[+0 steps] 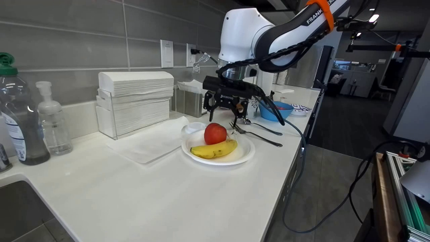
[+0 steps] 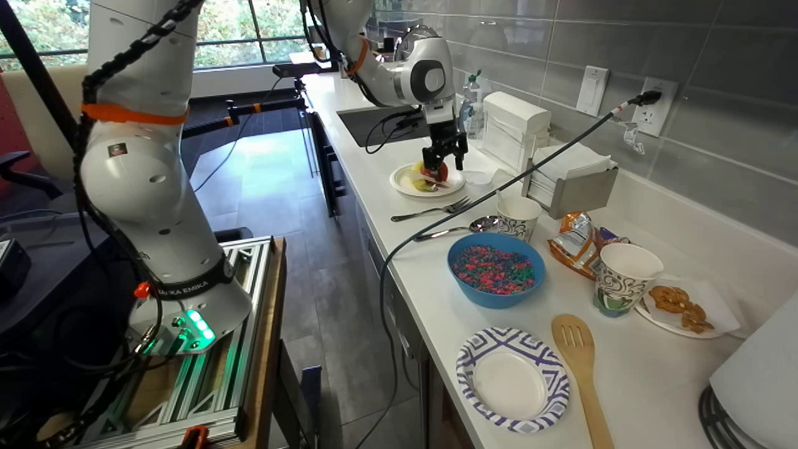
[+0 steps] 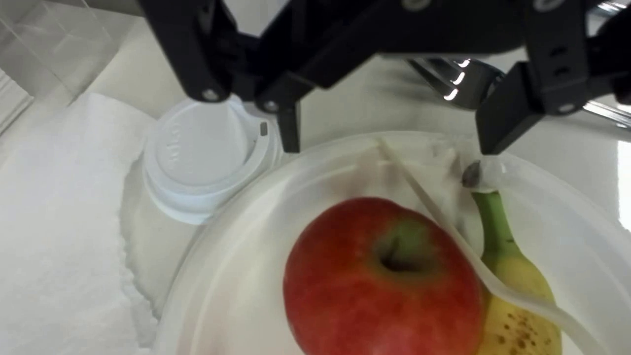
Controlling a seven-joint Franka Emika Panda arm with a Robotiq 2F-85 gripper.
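Note:
Above the far edge of a white plate, my gripper hangs open with nothing between its fingers. A red apple sits on the plate, stem side up, just below the fingertips in the wrist view. Beside it lies a yellow banana with brown specks. A thin pale stick crosses the plate past the apple and over the banana. Touching or close to the plate's rim is a white cup lid. The gripper is apart from the fruit.
A fork and a spoon lie beyond the plate, near a blue bowl and a paper cup. Paper towels stand by the wall. A cable hangs across the counter. The counter's front stretch is clear.

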